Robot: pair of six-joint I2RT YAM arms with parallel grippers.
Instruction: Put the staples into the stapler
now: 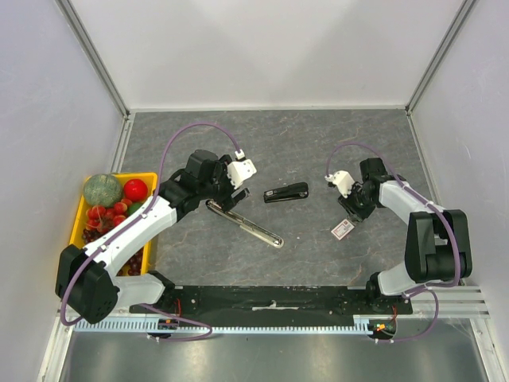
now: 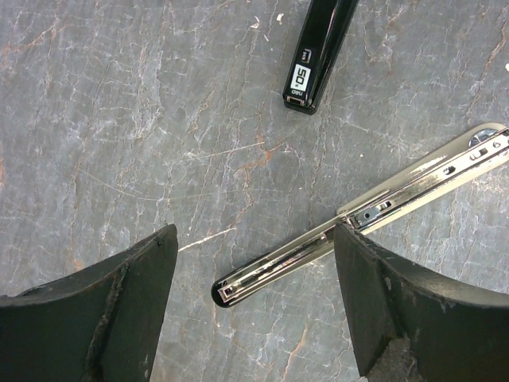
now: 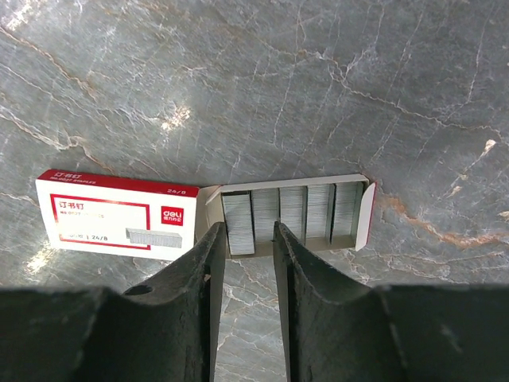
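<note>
The long open stapler (image 2: 421, 183) lies under my left gripper, which is open and empty above it. A black stapler body (image 2: 318, 48) marked 50 lies apart from it. My right gripper is low over an open staple box (image 3: 342, 211) holding several strips in a row, its fingertips a little apart at the leftmost strips; whether they touch a strip is unclear. The red and white deli box (image 3: 115, 215) lies just beside the open staple box.
A yellow crate (image 1: 151, 175) of fruit and vegetables stands at the far left, next to the left arm. The grey table (image 1: 278, 139) is clear at the back and between the items.
</note>
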